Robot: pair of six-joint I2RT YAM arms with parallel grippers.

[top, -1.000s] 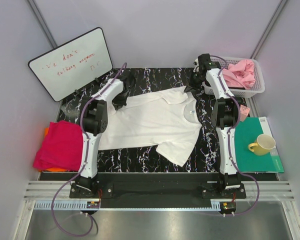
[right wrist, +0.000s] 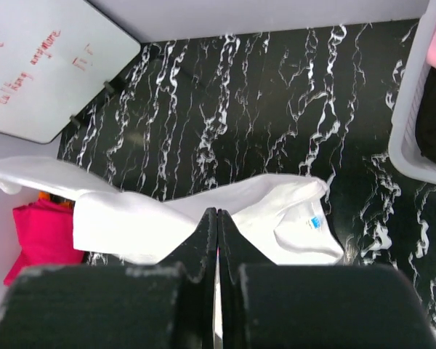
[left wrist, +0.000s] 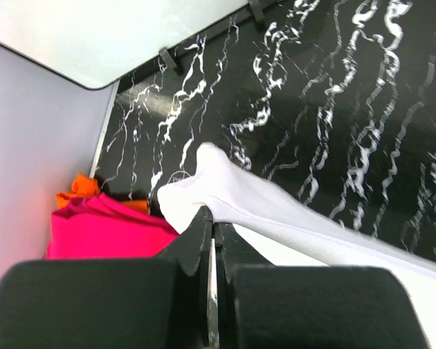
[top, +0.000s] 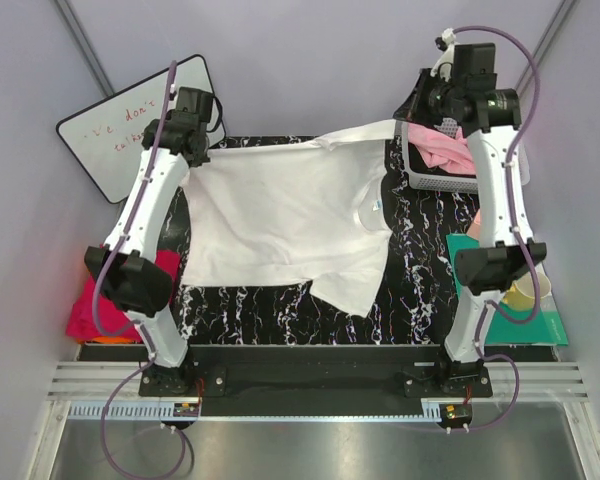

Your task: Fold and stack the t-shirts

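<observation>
A white t-shirt (top: 280, 220) spans the middle of the marble table, its upper edge lifted and stretched between the grippers, one sleeve trailing toward the front. My left gripper (top: 206, 152) is shut on the shirt's edge at the upper left; in its wrist view the fabric (left wrist: 261, 218) sits at the fingertips (left wrist: 211, 218). At the upper right, my right gripper (top: 402, 114) is shut on the other end, held high; in its wrist view the shirt (right wrist: 283, 233) spreads below the fingertips (right wrist: 217, 215).
A whiteboard (top: 100, 130) leans at back left. Red cloths (top: 85, 310) lie front left. A basket (top: 435, 182) with pink cloth stands back right. A green mat (top: 535, 325) holds a yellow mug (top: 520, 295) at front right.
Both grippers have risen and spread apart, left moving leftward and right moving right and back, pulling up the shirt's upper edge; the shirt has shifted slightly backward.
</observation>
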